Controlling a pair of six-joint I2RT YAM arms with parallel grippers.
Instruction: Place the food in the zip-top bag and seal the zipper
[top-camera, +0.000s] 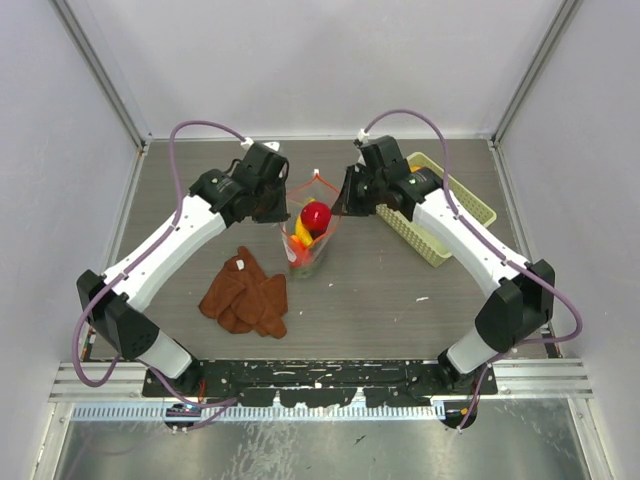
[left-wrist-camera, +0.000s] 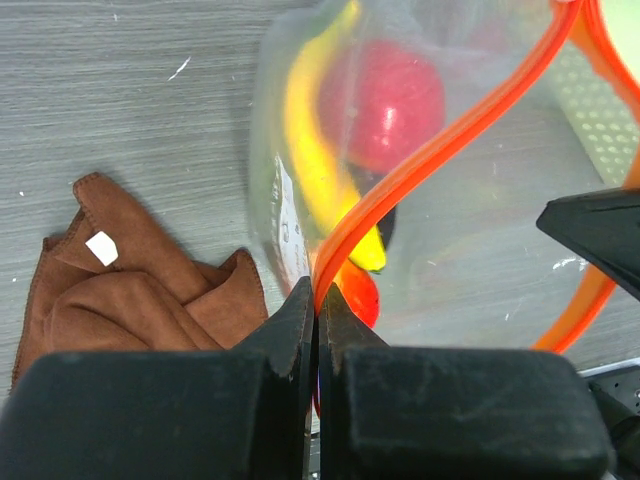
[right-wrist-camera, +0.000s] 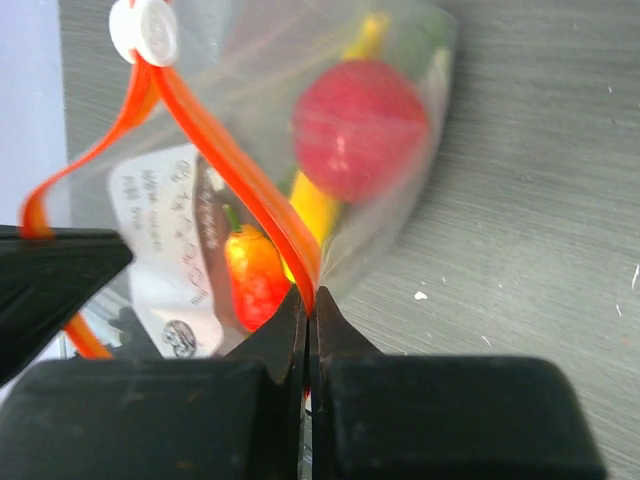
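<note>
A clear zip top bag (top-camera: 305, 255) with orange zipper edges stands mid-table, holding a red round fruit (top-camera: 315, 217), a yellow banana (left-wrist-camera: 310, 130) and an orange-red pepper (right-wrist-camera: 255, 275). My left gripper (top-camera: 283, 215) is shut on one edge of the bag's mouth, the orange strip running between its fingers. My right gripper (top-camera: 344, 208) is shut on the opposite edge, as the right wrist view shows. The mouth is open between them.
A light green basket (top-camera: 445, 245) with more items sits at the back right, behind my right arm. A brown cloth (top-camera: 245, 295) lies front left. The table's front middle is clear.
</note>
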